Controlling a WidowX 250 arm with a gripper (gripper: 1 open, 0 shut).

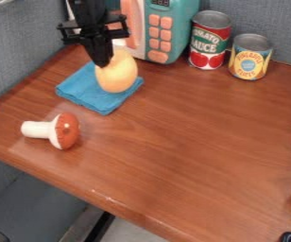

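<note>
My black gripper [100,53] reaches down from the top of the view onto an orange onion-like object [116,74], which it holds over or on a folded blue cloth [82,90]. The fingertips are partly hidden behind the object. A toy mushroom [59,130] with a red cap and white stem lies on its side at the front left of the wooden table.
A teal and pink toy microwave [163,28] stands at the back, with a tomato sauce can [209,43] and a yellow-labelled can [249,59] to its right. The middle and right of the table are clear. White and black objects sit at the right edge.
</note>
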